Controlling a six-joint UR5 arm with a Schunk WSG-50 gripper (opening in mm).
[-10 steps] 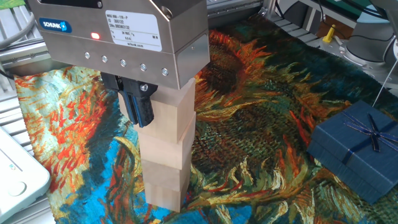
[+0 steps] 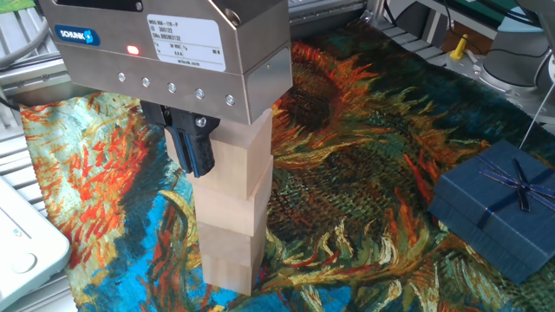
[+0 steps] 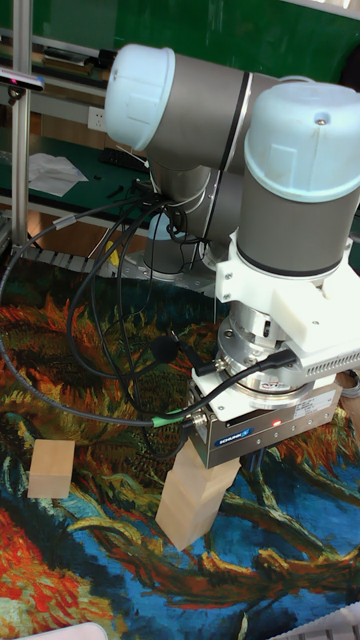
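A tower of several pale wooden blocks [image 2: 227, 212] stands on the patterned cloth, its layers slightly turned against each other. The upper part of the top block [image 2: 247, 160] is covered by the gripper housing. My gripper [image 2: 192, 152] points down at the tower's top, its dark fingers overlapping the top block's near side in exterior view 2. Whether they press on the block is hidden, and so is the width of their gap. From the other side, the tower [image 3: 194, 501] stands beneath one end of the housing. A separate wooden block [image 3: 51, 469] lies on the cloth, away from the tower.
A dark blue gift box [image 2: 499, 208] with a ribbon sits at the right. At the left edge is a white device [image 2: 30, 238]. Black cables [image 3: 101, 320] loop beside the arm. Open cloth [image 2: 347, 191] lies between tower and gift box.
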